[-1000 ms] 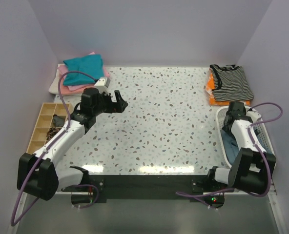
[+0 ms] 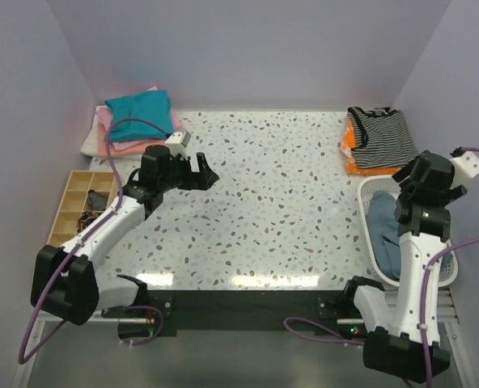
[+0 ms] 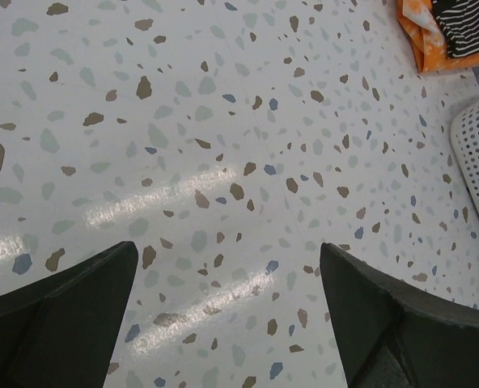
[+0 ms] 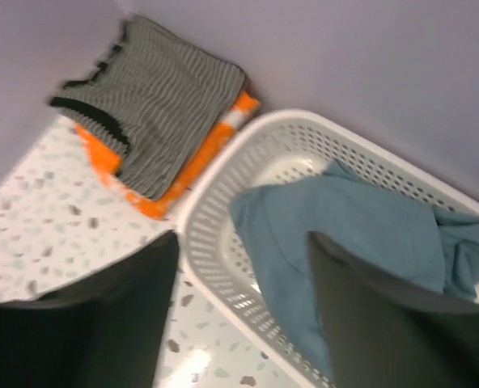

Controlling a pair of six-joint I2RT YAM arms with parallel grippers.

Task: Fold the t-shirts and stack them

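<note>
A blue-grey shirt [image 4: 345,222] lies crumpled inside the white basket [image 2: 367,218] at the right. Over that basket my right gripper is raised, its blurred fingers apart with no cloth between them. At the back right, a striped shirt [image 2: 383,139] lies on an orange one [image 2: 359,170]. A teal folded shirt [image 2: 138,111] tops a pile with pink [image 2: 126,148] and whitish cloth at the back left. My left gripper hangs open above bare table, empty.
The speckled table [image 2: 256,202] is clear across its middle. A wooden compartment box [image 2: 65,214] with small dark items stands at the left. Walls close off the back and both sides.
My right gripper has risen from within the basket to well above it, leaving the blue-grey shirt there. The left gripper has shifted slightly to the right.
</note>
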